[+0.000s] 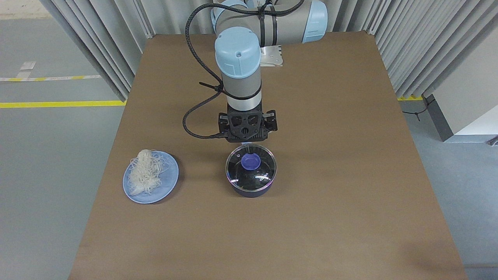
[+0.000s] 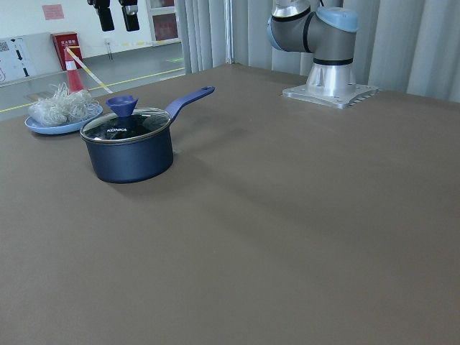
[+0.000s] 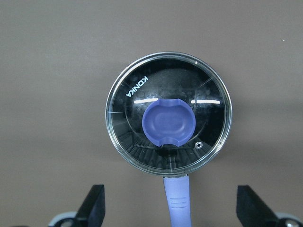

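A dark blue saucepan with a glass lid and purple knob stands on the brown table; its handle extends toward my side. My gripper hangs above it, open, the two black fingers apart on either side of the handle in the wrist view, nothing between them at their height. To the left in the front view, a blue plate holds a tangle of white noodle-like strands.
The table is clear on the right and toward the front. My arm's base stands at the back edge, with a black cable looping beside the arm.
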